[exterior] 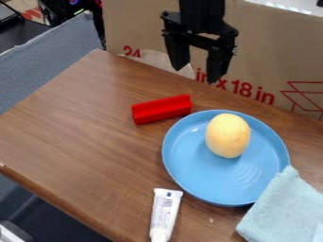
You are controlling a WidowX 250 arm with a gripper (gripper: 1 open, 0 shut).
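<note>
My black gripper (pixel 198 59) hangs open above the back of the wooden table, higher than the objects, with nothing between its fingers. Below it and to the left lies a long red block (pixel 161 109). A blue plate (pixel 190 172) holds a yellow oval object (pixel 228 135), like a potato or lemon. A white tube (pixel 164 213) lies near the front edge, and a pale blue cloth (pixel 280 213) is at the front right, beside the plate.
A cardboard sheet (pixel 139 28) with red print stands along the back of the table (pixel 82 123). The left part of the tabletop is clear. A grey padded surface lies beyond the left edge.
</note>
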